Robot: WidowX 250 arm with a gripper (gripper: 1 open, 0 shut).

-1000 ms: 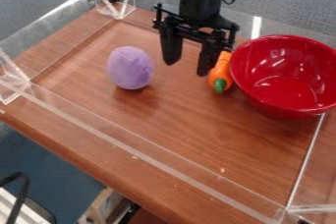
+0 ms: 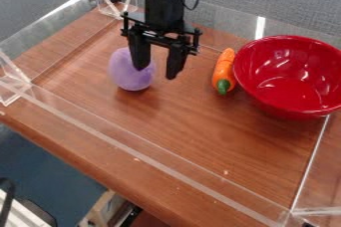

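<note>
My black gripper (image 2: pixel 158 58) hangs from the top centre with its two fingers apart, over and just right of a purple round object (image 2: pixel 126 72), partly in front of it. Nothing shows between the fingers. An orange carrot with a green tip (image 2: pixel 224 72) lies on the wooden board to the right. Beside it, at the right, stands a large red bowl (image 2: pixel 286 87), which looks empty.
A clear plastic rim borders the wooden board (image 2: pixel 160 146). The front and middle of the board are bare. A grey wall stands behind, and a dark blue floor shows at the lower left.
My gripper has moved left, away from the carrot and bowl, toward the purple object, which it now partly covers. The objects appear unmoved.
</note>
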